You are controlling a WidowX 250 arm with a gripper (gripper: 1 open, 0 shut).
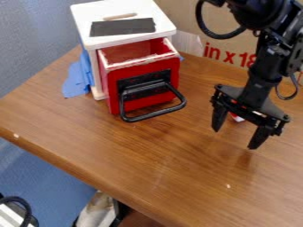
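A black gripper (236, 129) on the arm at the right hangs low over the wooden table, its two fingers spread apart with no object visible between them. Partly hidden behind it is a small red and white item (236, 117). To the left stands a red box with a white top (135, 73), its upper part showing an open interior and a black handle (159, 113) sticking out low at the front.
A dark plate (123, 27) and a light stick lie on the white top. Blue tape (76, 82) lies left of the box, and a cardboard box (207, 35) stands behind. The front of the table (130, 168) is clear.
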